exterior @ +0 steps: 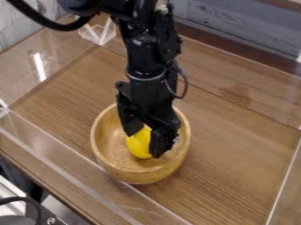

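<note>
A round tan wooden bowl [115, 156] sits on the wooden table, holding a yellow object [139, 143]. The black gripper [148, 125] hangs down over the bowl from the top of the view, its fingertips low at the yellow object and partly covering it. Whether the fingers are apart or closed on it I cannot tell.
Bare table [241, 132] lies to the right and left of the bowl. A pale wall is at the back right, and a small white wire-like item [100, 31] stands at the back left. A dark cable is at the bottom left.
</note>
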